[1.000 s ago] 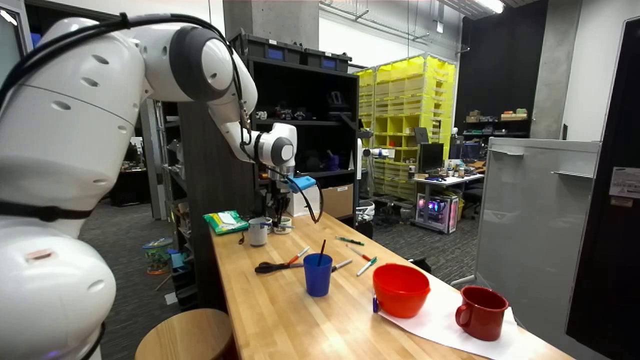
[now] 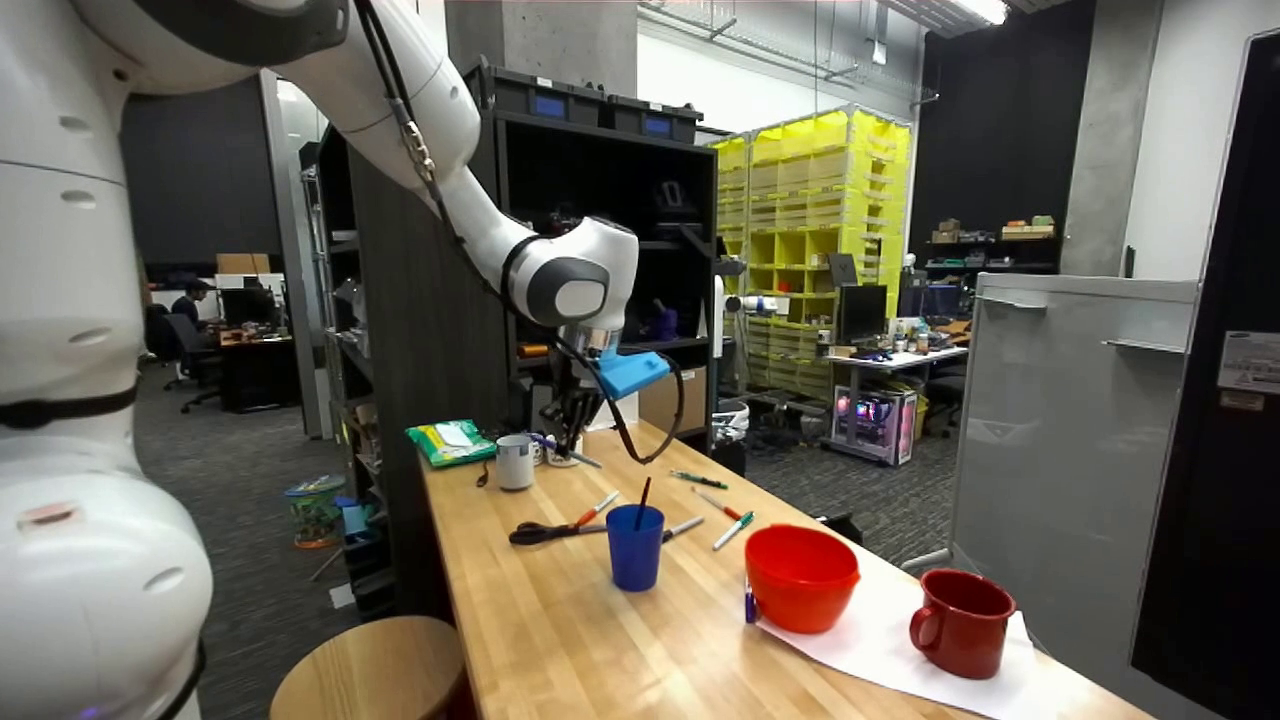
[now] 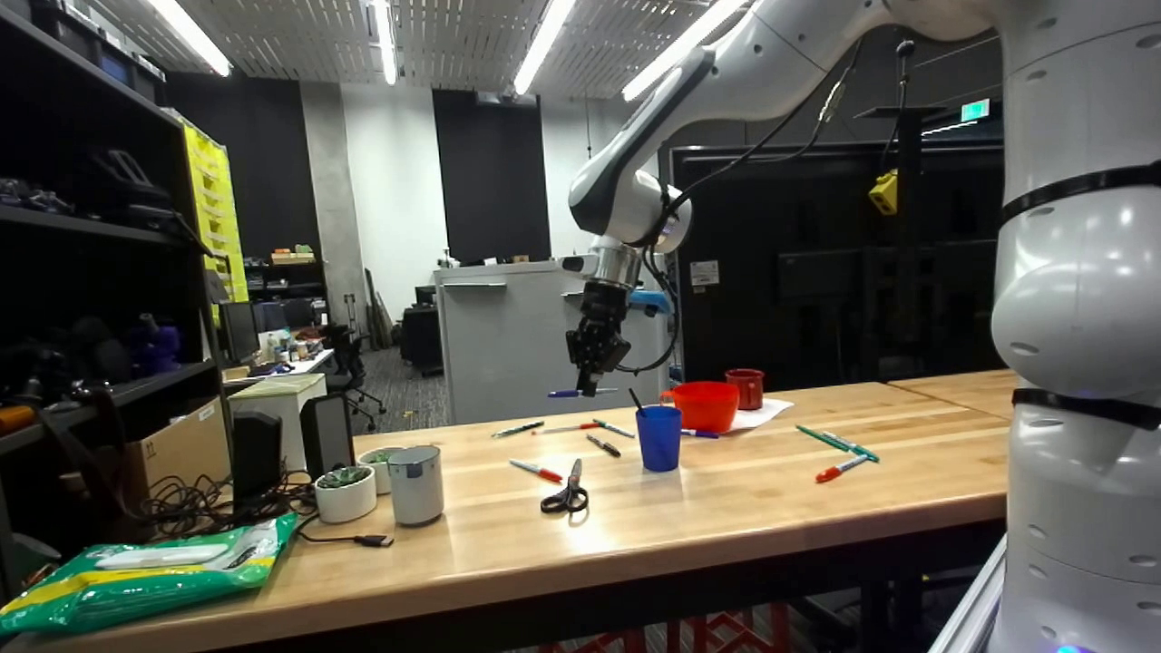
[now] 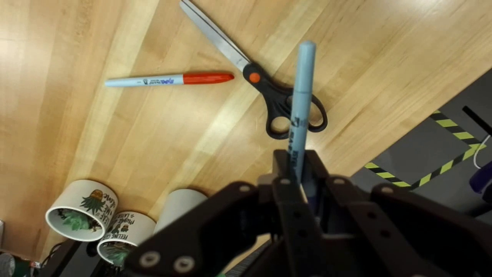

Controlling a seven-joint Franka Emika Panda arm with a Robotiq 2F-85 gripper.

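A marker (image 4: 302, 92) with a pale grey barrel is clamped in my gripper, its barrel sticking out past the fingers. In exterior view 2 the same gripper (image 3: 588, 390) is above the table, and the marker's blue end shows on the left. A blue cup (image 2: 635, 554) with a dark pen standing in it is on the table, nearer the camera than the gripper in exterior view 1. Below the held marker in the wrist view lie black-handled scissors (image 4: 272, 99) and a red-capped marker (image 4: 170, 79).
A red bowl (image 2: 801, 584) and a dark red mug (image 2: 963, 630) stand on white paper. Near the gripper are a grey-white mug (image 3: 416, 486), small succulent pots (image 3: 346, 495) and a green packet (image 3: 152, 571). Several loose markers lie about. Bare wood fills the table's front.
In exterior view 1, the gripper has shifted slightly right with the marker still held, and the arm has swung and changed its bend. The table objects look unmoved.
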